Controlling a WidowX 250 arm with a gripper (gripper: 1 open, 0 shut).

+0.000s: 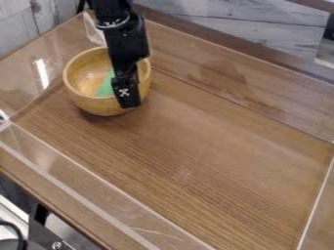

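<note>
The black gripper (pixel 128 86) hangs over the yellow bowl (pixel 89 98) at the upper left of the table, its fingers reaching down into the bowl's right side, open. A green block (pixel 107 84) lies inside the bowl, partly hidden behind the gripper; whether the fingers touch it cannot be told.
The wooden table (pixel 209 166) is clear across the middle, right and front. A light wall or rim borders it at the back right, and its left edge runs close by the bowl.
</note>
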